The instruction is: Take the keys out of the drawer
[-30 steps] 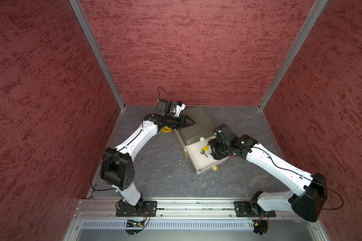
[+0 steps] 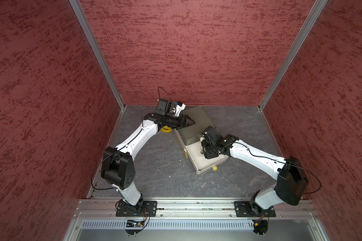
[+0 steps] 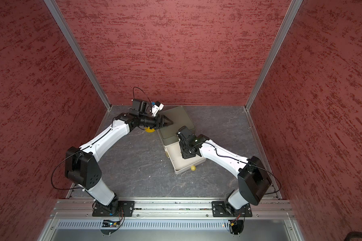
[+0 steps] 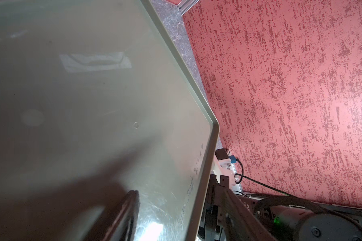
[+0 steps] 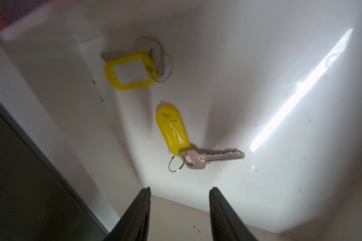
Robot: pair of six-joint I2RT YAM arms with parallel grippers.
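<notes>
The white drawer (image 2: 197, 162) is open in front of the grey-green lid (image 2: 201, 114). In the right wrist view it holds two keys with yellow tags, one key (image 5: 221, 155) near the middle, the other tagged key (image 5: 128, 70) beside a wall. My right gripper is open above them, nothing between its fingertips; it hides the keys in both top views. My left gripper rests over the lid's edge, its fingers apart, blurred in its wrist view.
A yellow ball (image 2: 214, 168) lies by the drawer's front. A yellow object (image 2: 165, 129) is partly hidden under my left arm. The table's front left and back right are clear.
My right gripper has moved left over the drawer, covering the keys in the top left view. The left arm looks unchanged.
</notes>
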